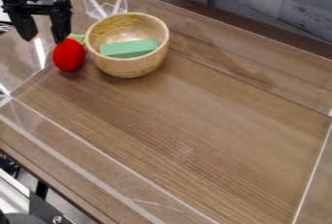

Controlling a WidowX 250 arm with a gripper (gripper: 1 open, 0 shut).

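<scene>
A black gripper (38,10) is at the upper left corner of the camera view, cut off by the frame's edge, its fingers apart with nothing seen between them. Below and to its right a red object (69,55), shaped like a vegetable with a pale green top, lies on the wooden table beside a tan bowl (140,61). A green block (128,48) sits in the bowl.
The wooden table (208,141) is clear across the middle, front and right. A dark edge runs along the back right. A white wire-like thing stands behind the bowl.
</scene>
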